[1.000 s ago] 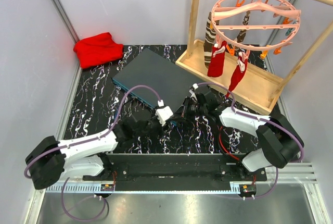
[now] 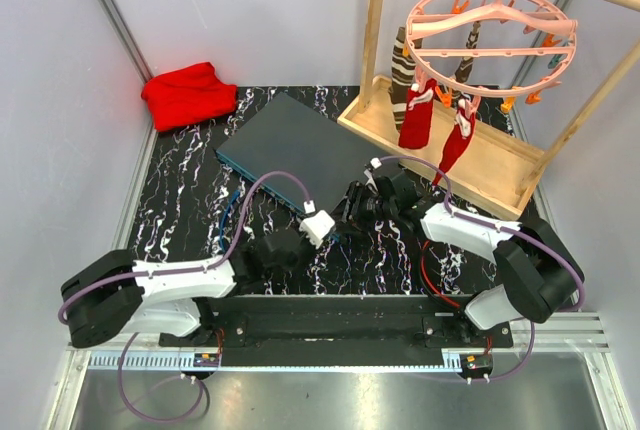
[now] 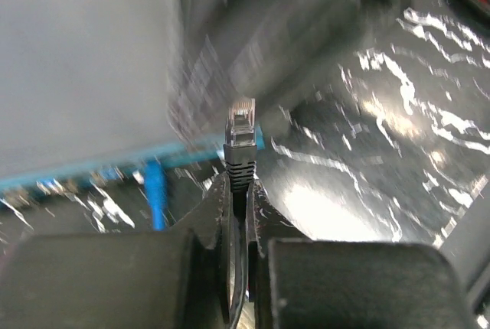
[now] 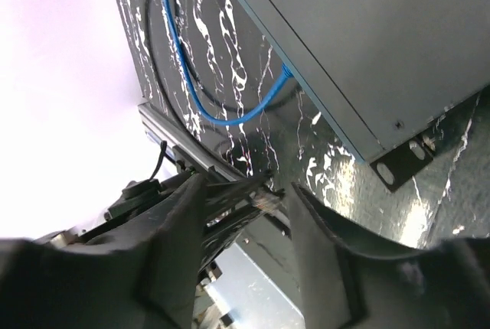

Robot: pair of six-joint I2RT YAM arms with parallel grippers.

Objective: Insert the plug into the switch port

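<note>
The grey switch (image 2: 290,140) lies flat on the marble table; its port edge with a blue cable (image 4: 233,121) shows in the right wrist view. My left gripper is shut on the plug (image 3: 240,126), a clear-tipped connector on a dark cable, pointing up in the left wrist view, near the switch's front edge and a blue connector (image 3: 155,195). My right gripper is beside the left one at the switch's right end, its fingers apart, part open; their blurred tips show nothing clearly between them.
A wooden rack (image 2: 540,150) with a pink hanger and socks stands at the back right. A red cloth (image 2: 188,95) lies at the back left. A red cable (image 2: 425,270) lies on the right.
My left arm has shifted slightly in the top view. The fingers of my right gripper look more spread near the switch.
</note>
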